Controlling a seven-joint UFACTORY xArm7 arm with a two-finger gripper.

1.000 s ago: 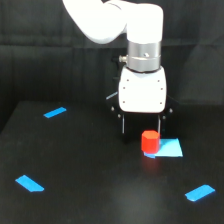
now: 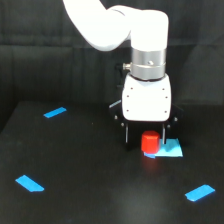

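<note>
A small red block (image 2: 150,143) stands on a light blue square (image 2: 171,149) at the right middle of the dark table. My gripper (image 2: 145,136) is lowered over it from above, its dark fingers on either side of the block. Whether they touch it is hard to tell; they look apart.
Blue tape strips lie at the back left (image 2: 55,112), front left (image 2: 29,183) and front right (image 2: 200,192). The rest of the dark tabletop (image 2: 90,180) is clear.
My gripper has moved down and a little to the right, around the red block. The block appears unmoved.
</note>
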